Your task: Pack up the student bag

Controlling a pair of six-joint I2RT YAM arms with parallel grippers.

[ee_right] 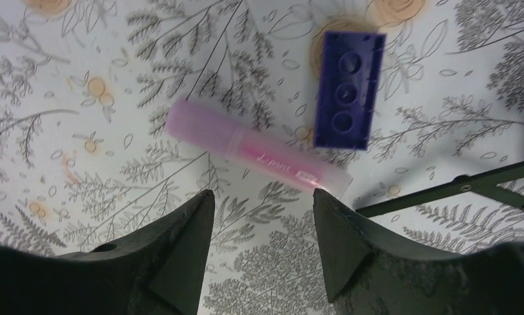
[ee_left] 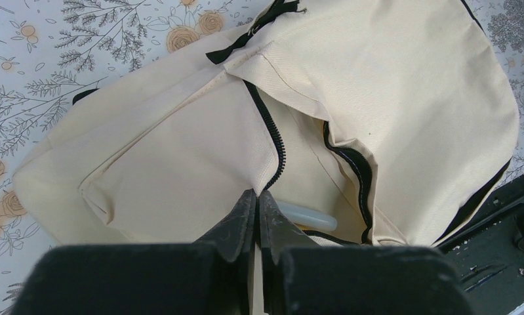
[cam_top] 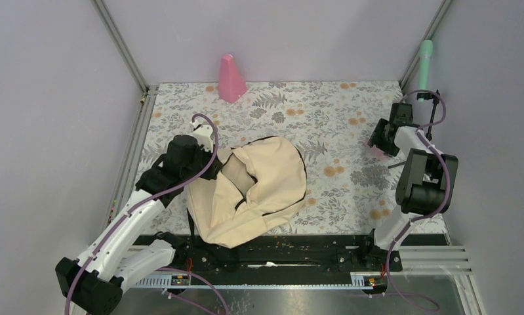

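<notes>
The cream bag [cam_top: 275,174] lies unzipped on the left half of the table. My left gripper is shut at the edge of the zipped opening; the bag's cloth meets its fingertips. Part of a pale tube-shaped object [ee_left: 306,215] shows inside the bag. Over at the right, my right gripper hangs above the table, its fingers parted and nothing between them. Ahead of those fingers lies a pink marker [ee_right: 259,149], slanting across the cloth. A dark blue sharpener-like block [ee_right: 349,88] with round recesses lies just beyond the marker's clear end.
A black tripod leg [ee_right: 443,192] reaches in close to the marker's right end. At the back stands a tall pink block [cam_top: 230,80]. The table's middle, between bag and right arm, is clear.
</notes>
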